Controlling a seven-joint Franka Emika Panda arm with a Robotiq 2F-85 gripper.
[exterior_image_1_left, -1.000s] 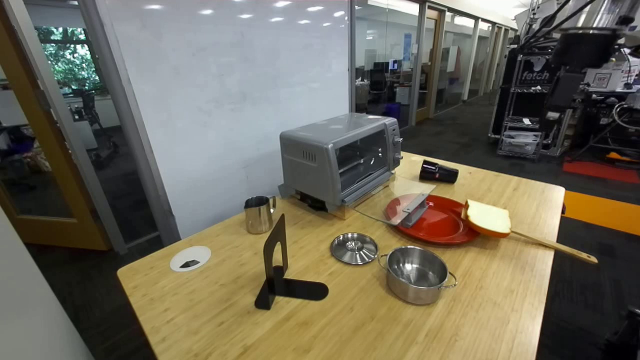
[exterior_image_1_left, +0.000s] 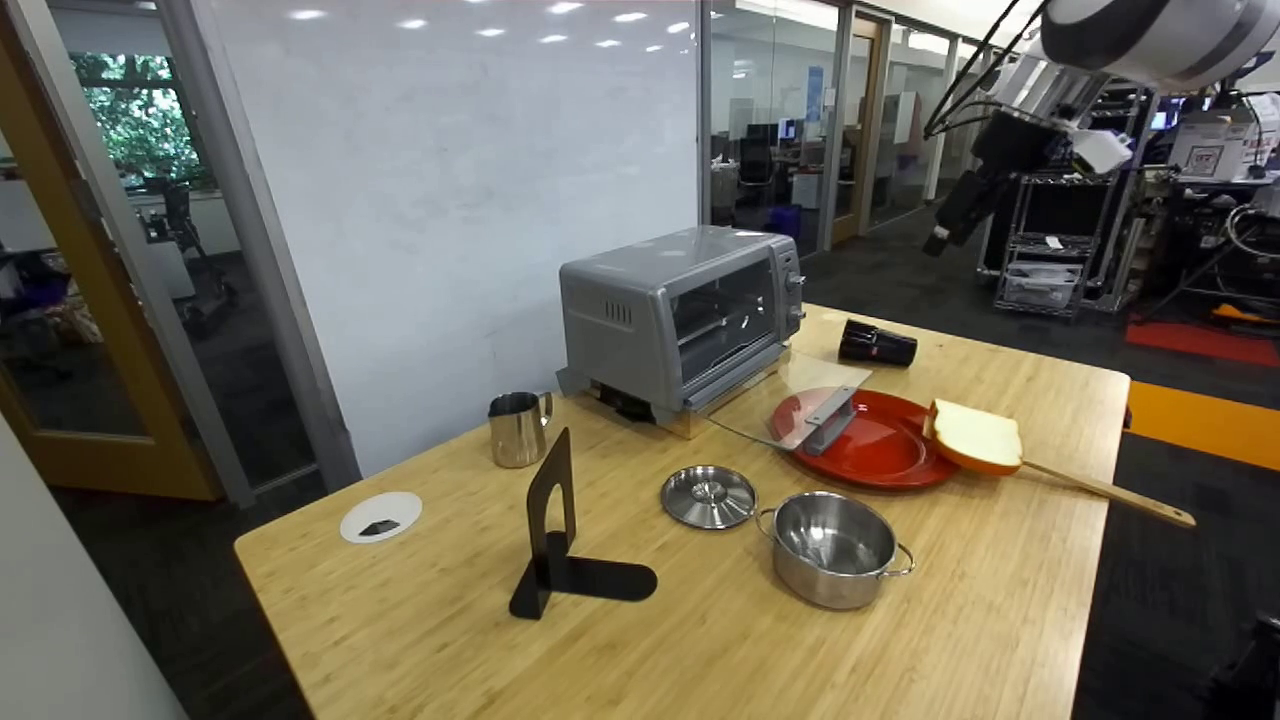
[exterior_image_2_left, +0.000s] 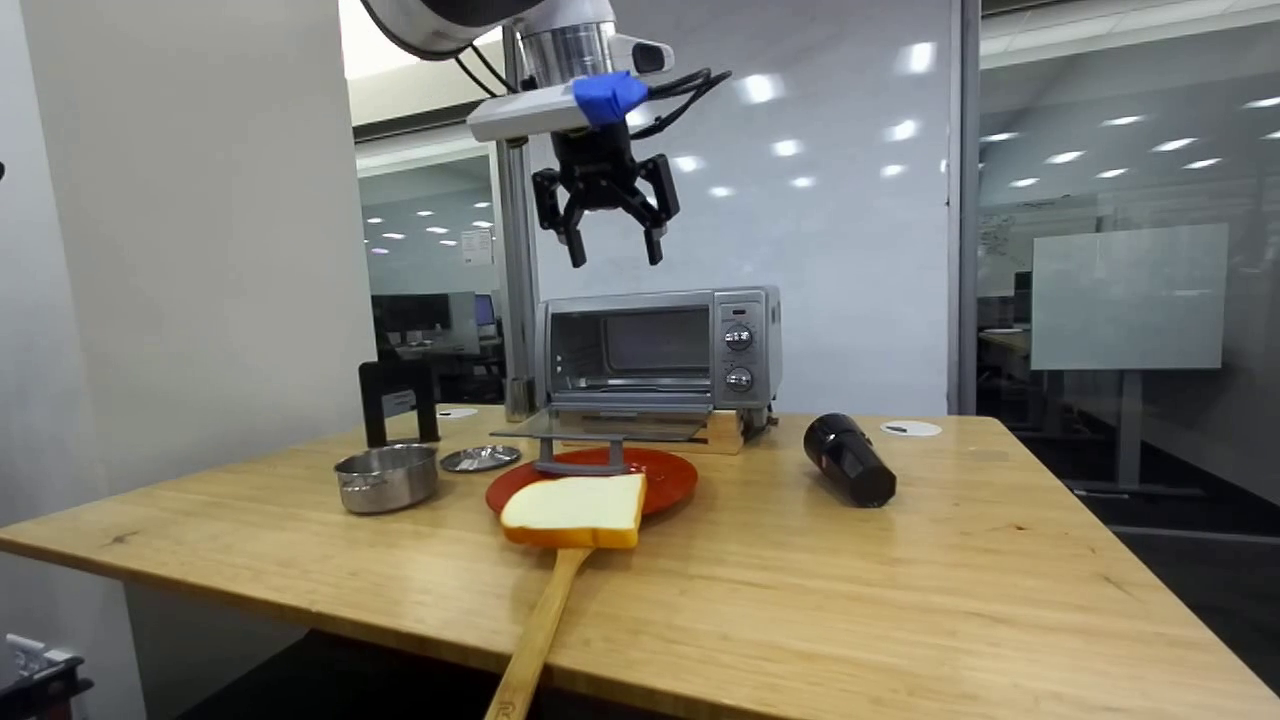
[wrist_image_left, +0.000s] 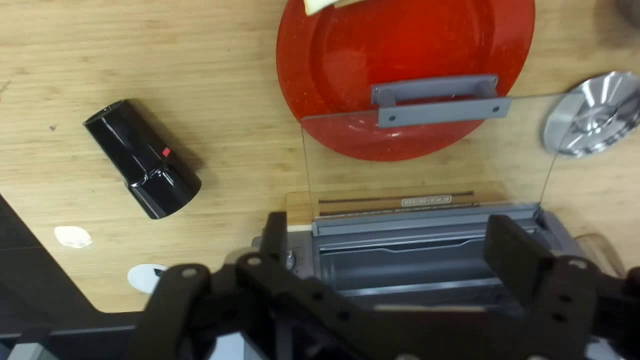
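Observation:
High above the table, my gripper (exterior_image_2_left: 615, 256) stands open with only air between its fingers. Below it, the grey toaster oven (exterior_image_2_left: 746, 360) has its glass door (wrist_image_left: 414, 111) folded down, and the door's handle reaches over a red plate (exterior_image_1_left: 882, 462). A slice of bread (exterior_image_2_left: 578, 504) rests on a wooden spatula (exterior_image_2_left: 540, 636) at the plate's near edge, its long handle sticking out past the table edge. In the wrist view, part of the oven shows between the dark fingers, far below them.
A black cup-like object (wrist_image_left: 141, 159) lies on its side right of the oven. On the other side are a steel pot (exterior_image_1_left: 834, 546), its lid (exterior_image_1_left: 708, 496), a metal pitcher (exterior_image_1_left: 517, 432) and a black bookend (exterior_image_1_left: 600, 578). The table's front right area (exterior_image_2_left: 912, 600) is bare.
In exterior view 1, the arm and gripper have moved left, closer to the oven side, and are now tilted. The objects on the table have not moved.

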